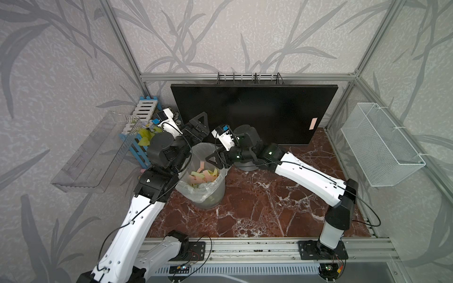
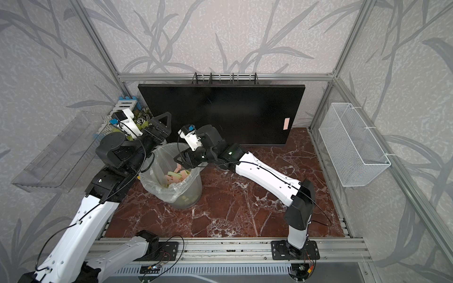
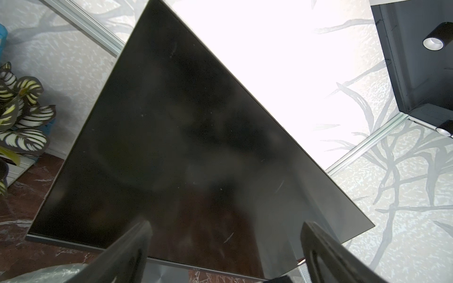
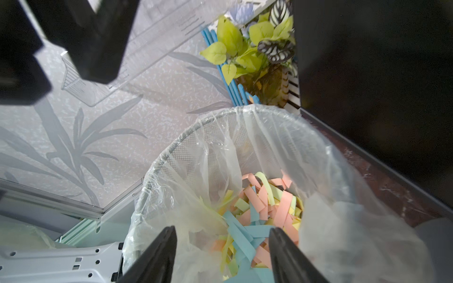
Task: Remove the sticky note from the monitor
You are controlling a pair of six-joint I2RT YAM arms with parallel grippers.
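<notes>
On the black monitor (image 1: pixel 254 113), one pale pink sticky note (image 1: pixel 313 123) clings near the lower right corner; the rest of the screen that shows is bare. My right gripper is open over the lined waste bin (image 4: pixel 160 162), with nothing between its fingers. Inside the bin lies a pile of pink, yellow and green notes (image 4: pixel 284 207), with blue notes (image 4: pixel 243 243) on top beneath that gripper. In the left wrist view my left gripper stands open and empty, facing the screen from its left side.
A plant (image 4: pixel 231 44) and blue-and-white rack stand left of the bin. White mesh basket (image 1: pixel 382 146) hangs on the right wall, a clear basket (image 1: pixel 96 155) on the left. The marble table (image 1: pixel 264 205) is clear at front. Both grippers are close together.
</notes>
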